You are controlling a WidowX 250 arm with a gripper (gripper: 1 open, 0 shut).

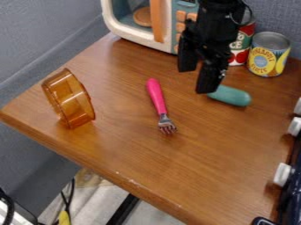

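My black gripper [198,75] hangs over the back middle of the wooden table, fingers pointing down just left of a teal cylinder [230,96], which lies on its side. Nothing shows between the fingers, though their gap is hard to judge from this angle. A pink-handled fork [157,98] lies in the middle of the table, left of the gripper. An amber ring-like object [69,99] stands at the left.
At the back are a toy oven-like box [132,26], a red can [238,53] and a yellow can [269,57]. A dark appliance with white knobs [287,185] lines the right edge. The front middle of the table is clear.
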